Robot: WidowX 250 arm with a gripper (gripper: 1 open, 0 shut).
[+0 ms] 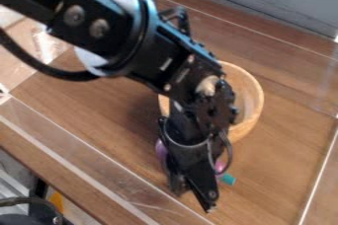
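My black gripper [195, 191] is low at the front of the wooden table, over a purple object with a teal tip [227, 179], which it mostly hides. Its fingers look shut; whether anything is between the fingertips is hidden. A light wooden bowl [246, 93] stands behind the gripper, largely covered by the arm.
The bare wooden table [280, 155] has free room to the right and to the left. A pale wall [251, 7] runs along the back, and the table's front edge crosses the lower left, with clutter beyond it.
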